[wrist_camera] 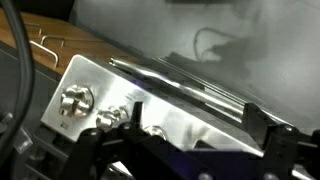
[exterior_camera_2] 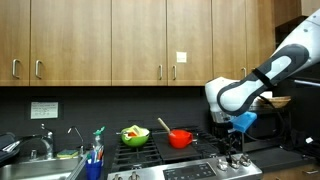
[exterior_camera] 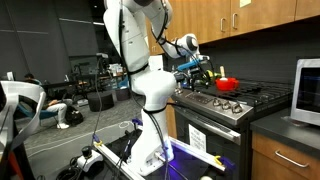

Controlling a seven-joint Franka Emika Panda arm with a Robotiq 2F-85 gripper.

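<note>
My gripper hangs in front of the stove, its two dark fingers apart with nothing visible between them. Beneath it, the wrist view shows the stove's silver front panel with round knobs (wrist_camera: pixel 76 101) and the long oven handle (wrist_camera: pixel 190 88). In the second exterior view the gripper (exterior_camera_2: pixel 233 158) is at the right part of the stove front, small and dark. A red pot (exterior_camera_2: pixel 180 138) stands on the stovetop, away from the gripper. Left of the pot is a green bowl (exterior_camera_2: pixel 134 140) with colourful contents that are hard to make out.
A sink with a faucet (exterior_camera_2: pixel 46 142) lies at the far left, with a blue utensil holder (exterior_camera_2: pixel 94 166) beside it. Wooden cabinets (exterior_camera_2: pixel 120 45) hang above the counter. A microwave (exterior_camera: pixel 308 92) stands on the right-hand counter in the first exterior view.
</note>
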